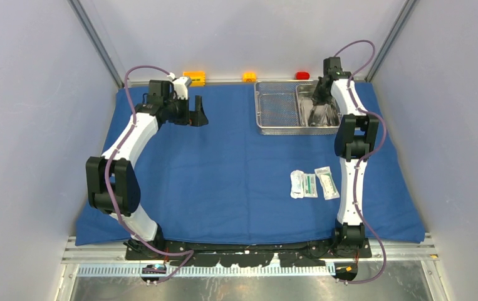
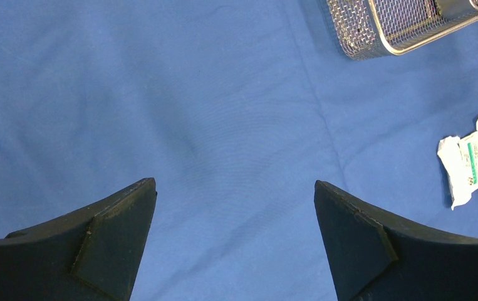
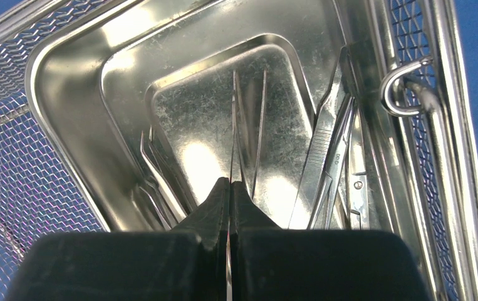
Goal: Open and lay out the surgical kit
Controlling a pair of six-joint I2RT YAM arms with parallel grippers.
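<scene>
In the top view the wire-mesh basket (image 1: 277, 131) stands at the back right, holding a steel tray (image 3: 67, 119) of metal instruments. My right gripper is shut, pointing down into that tray. A slim pair of tweezers (image 3: 262, 119) runs up to its fingertips; whether a thin arm of it is pinched between them I cannot tell. Curved-tip tweezers (image 3: 161, 179) lie to the left, and a scalpel handle (image 3: 317, 147) and scissors-like tools (image 3: 357, 182) to the right. Over bare cloth at the left, my left gripper is open and empty.
Several white-and-green packets (image 1: 309, 185) lie on the blue cloth (image 1: 205, 182) in front of the basket. Yellow blocks (image 1: 195, 78) and a red block (image 1: 302, 76) line the back edge. The cloth's middle and left are clear.
</scene>
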